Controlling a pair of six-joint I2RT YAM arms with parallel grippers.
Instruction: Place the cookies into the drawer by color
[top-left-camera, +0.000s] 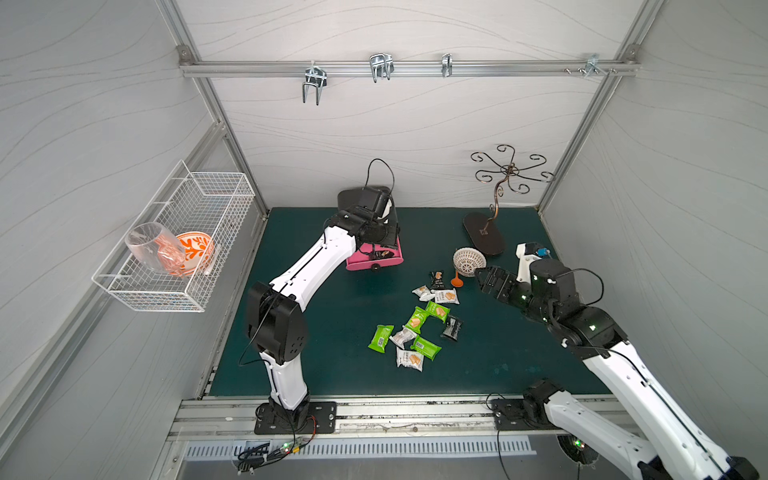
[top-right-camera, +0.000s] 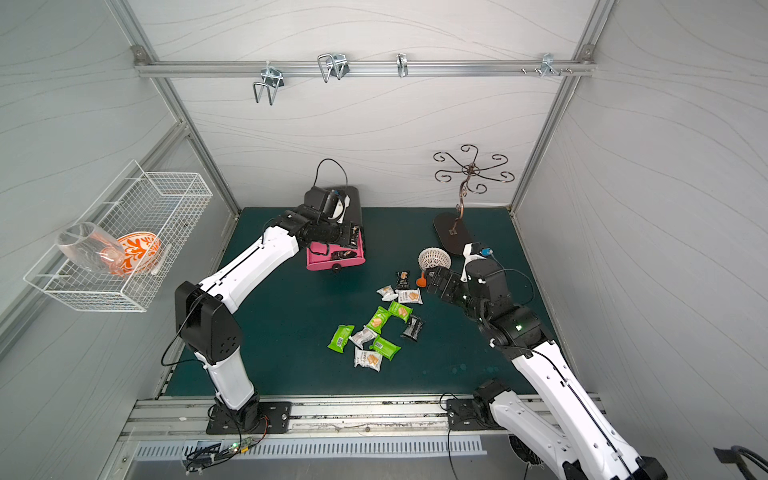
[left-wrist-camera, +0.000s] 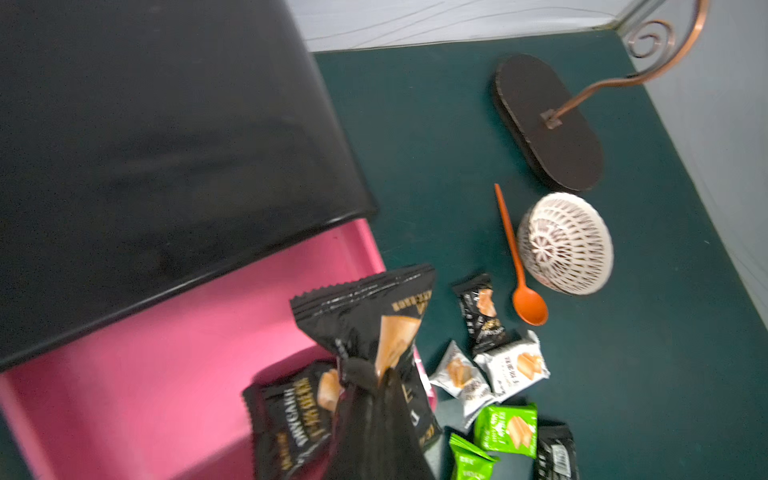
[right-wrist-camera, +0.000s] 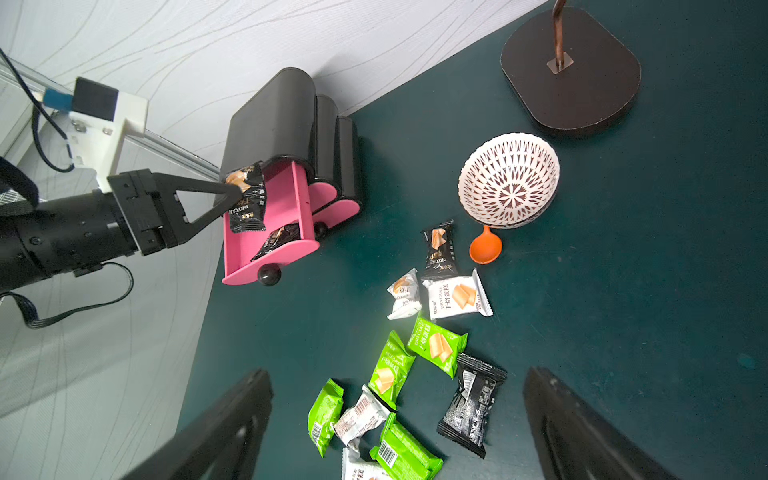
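My left gripper is shut on a black cookie packet (right-wrist-camera: 249, 209), holding it above the pulled-out pink drawer (right-wrist-camera: 281, 256) of the black drawer unit (right-wrist-camera: 270, 120). Inside that drawer lies another black packet (left-wrist-camera: 296, 416). On the table are two more black packets, one (right-wrist-camera: 439, 249) near the orange spoon and one (right-wrist-camera: 472, 405) by the green ones. Several green packets (right-wrist-camera: 438, 344) and white packets (right-wrist-camera: 457, 296) are spread around them. My right gripper stands open over the table, its fingers (right-wrist-camera: 212, 432) wide apart with nothing held between them.
A white woven basket (right-wrist-camera: 509, 181) and an orange spoon (right-wrist-camera: 485, 246) lie right of the packets. Behind them is a dark stand base (right-wrist-camera: 569, 72). The table's right side is clear. A wire rack (top-left-camera: 184, 240) hangs on the left wall.
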